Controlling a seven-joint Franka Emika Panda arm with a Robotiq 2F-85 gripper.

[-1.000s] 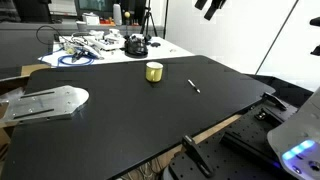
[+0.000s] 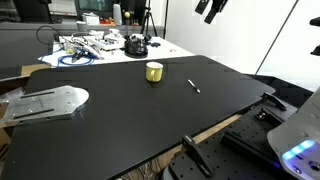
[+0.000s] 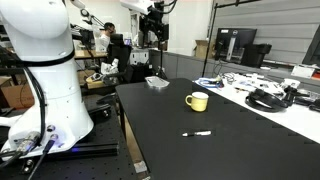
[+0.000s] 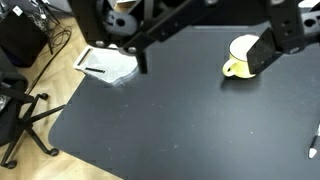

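A yellow mug (image 2: 154,72) stands upright on the dark table; in the other exterior view the mug (image 3: 197,102) shows its handle on the left. A pen-like marker (image 2: 194,87) lies on the table apart from the mug, and the marker (image 4: 315,141) is partly cut off at the right edge of the wrist view. High above the table hangs my gripper (image 2: 210,11), clear of both things. Its fingers stand wide apart in the wrist view, open, with bare tabletop (image 4: 170,120) showing between them.
At the back of the table lie cables and tools (image 2: 90,45). A silver plate lies near one table edge, at the left in the first exterior view. The table's middle and front are clear.
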